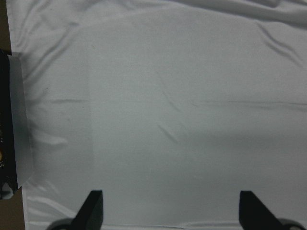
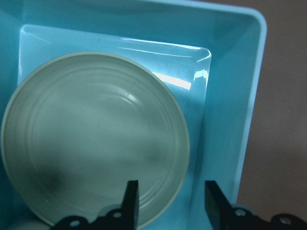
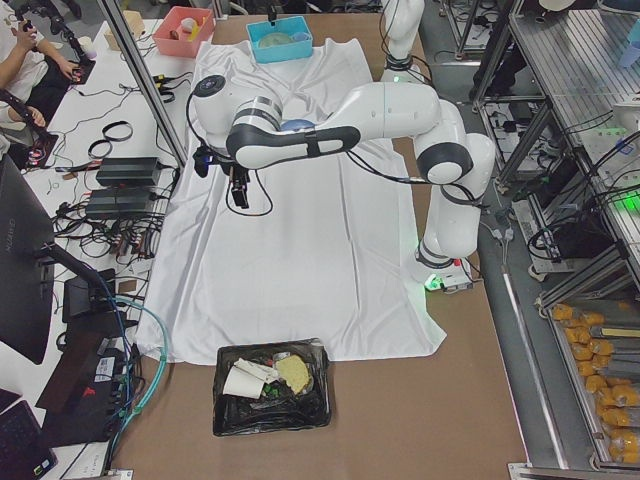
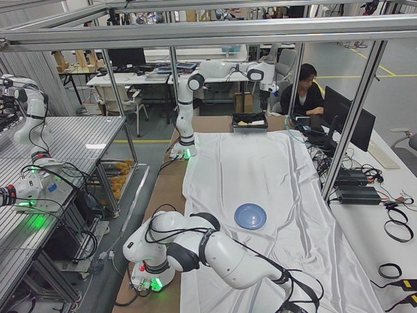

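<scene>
My left gripper hangs open above bare white cloth (image 1: 172, 115); its arm (image 3: 355, 125) reaches across the table. My right gripper is open over a blue bin (image 2: 249, 110), with a pale green plate (image 2: 91, 132) lying inside it. The same bin (image 3: 252, 45) stands at the table's back. A blue plate (image 4: 250, 215) lies on the cloth, mostly hidden behind the left arm in the left camera view.
A black-lined bin (image 3: 228, 410) with mixed items stands at the opposite end from the blue bin. A red bin (image 3: 175, 40) sits on the side desk. The middle of the cloth is clear.
</scene>
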